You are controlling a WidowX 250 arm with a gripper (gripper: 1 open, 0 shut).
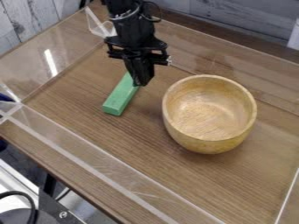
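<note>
A black robot arm hangs in from the top centre, its gripper (138,76) low over the upper end of a green block (121,97). The gripper looks shut, and whether it touches the block is unclear. The block lies flat on the wooden table (140,179), slanted. To its right stands a round wooden bowl (208,114), empty.
A clear plastic object (98,22) is partly visible behind the arm at top left. Black cables lie at the lower left edge. The front and right of the table are mostly clear.
</note>
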